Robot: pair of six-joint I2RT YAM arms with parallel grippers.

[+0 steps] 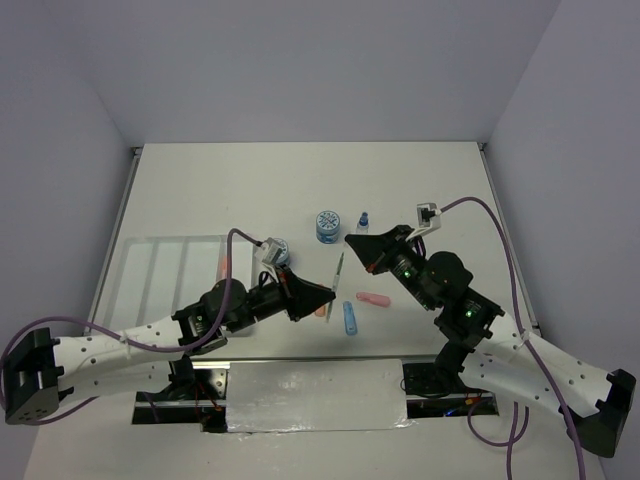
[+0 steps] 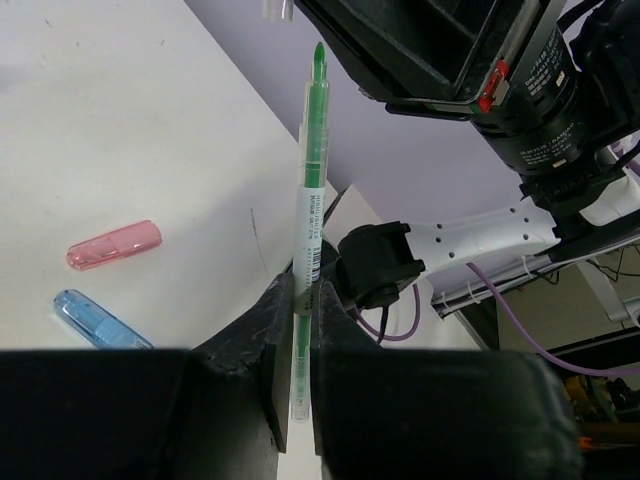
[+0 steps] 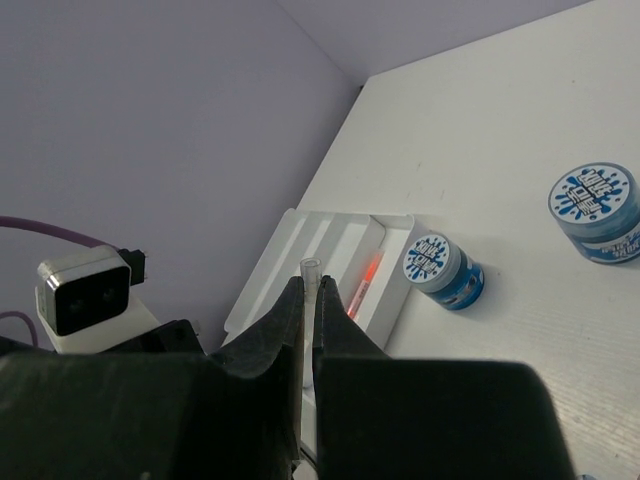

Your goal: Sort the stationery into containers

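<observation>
My left gripper is shut on a slim clear highlighter [image 2: 310, 230] with green ink, held about its lower barrel, its bare green tip pointing up. My right gripper is shut on a small clear tube, seemingly the cap [image 3: 311, 270]. The end of this cap [image 2: 278, 9] shows at the top of the left wrist view, apart from the green tip. From above, the right gripper [image 1: 349, 240] is just beyond the pen's upper end. The white sorting tray [image 1: 160, 240] lies at the left, holding an orange-red pen [image 3: 365, 284] in one compartment.
Two blue-lidded jars [image 3: 443, 270] [image 1: 328, 227] stand right of the tray, and a small blue-topped bottle [image 1: 363, 222] is behind the right gripper. Below the grippers lie a pink piece [image 1: 373, 299] and a blue piece [image 1: 350, 318]. The table's back is clear.
</observation>
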